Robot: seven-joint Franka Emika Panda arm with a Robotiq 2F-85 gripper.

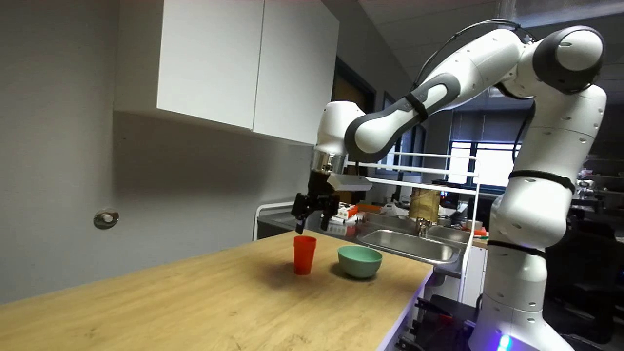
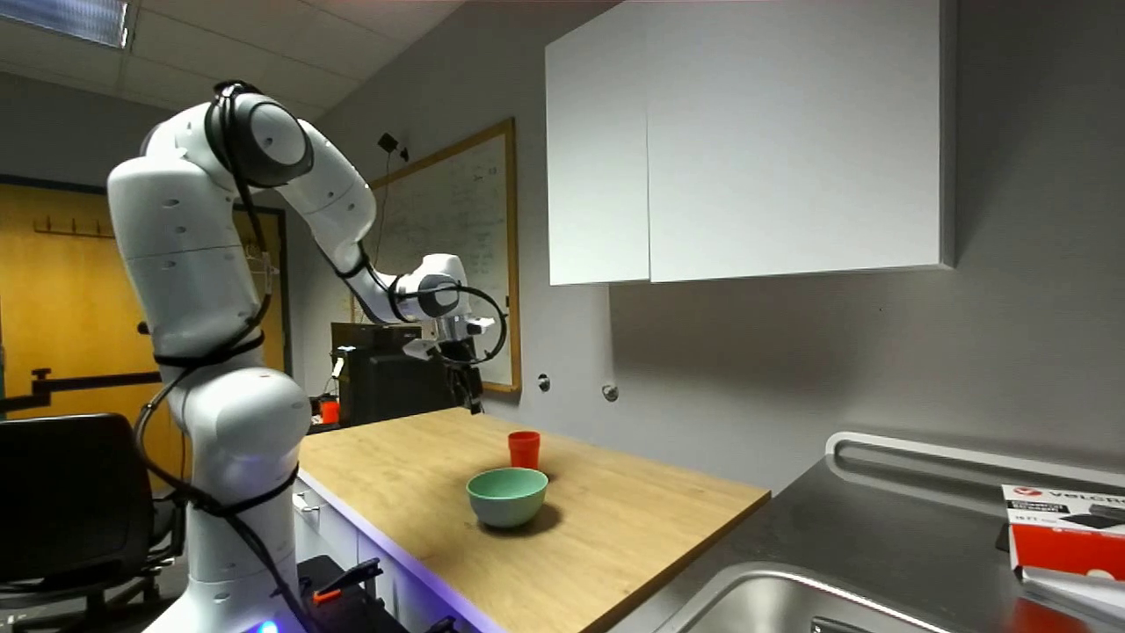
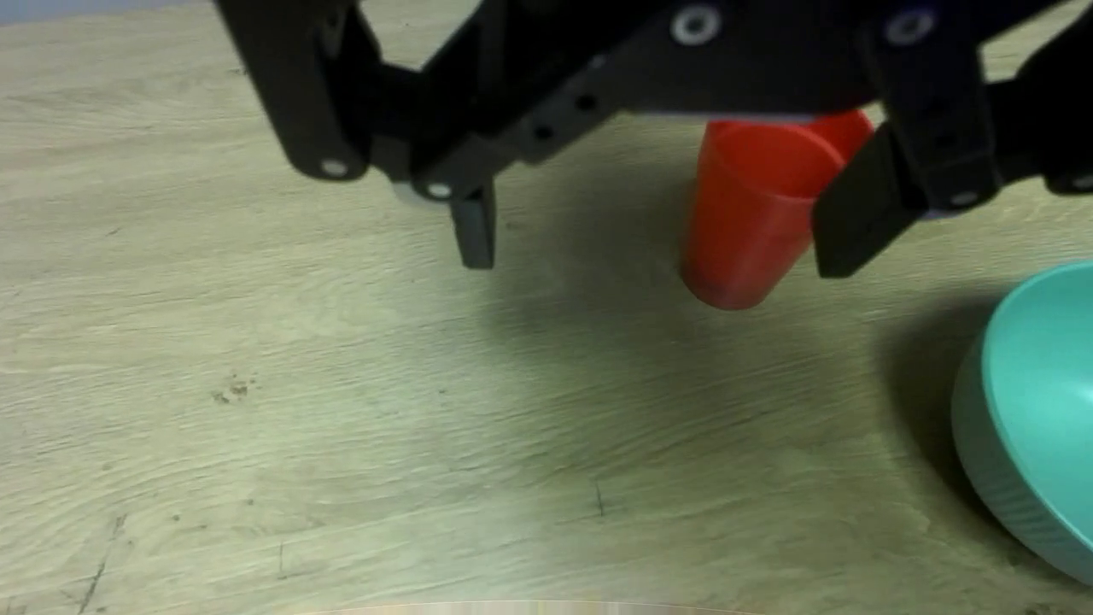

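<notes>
A red cup (image 1: 304,255) stands upright on the wooden counter, with a green bowl (image 1: 359,261) close beside it. Above the counter hangs my gripper (image 1: 316,227), open and holding nothing. From the wrist, the fingers (image 3: 473,231) are spread wide apart. The cup (image 3: 745,220) shows below and behind the right-hand finger, which hides part of its rim, while the bowl (image 3: 1035,420) is cut off by the right edge. In exterior view 2 the cup (image 2: 524,450) is partly behind the bowl (image 2: 507,497), and my gripper (image 2: 470,397) is farther back over the counter.
White cabinets (image 1: 213,64) hang on the wall above. A metal sink (image 1: 409,245) and a white rack (image 1: 403,182) lie beyond the counter's far end. Bare wooden counter (image 1: 175,304) stretches away from the cup on the near side.
</notes>
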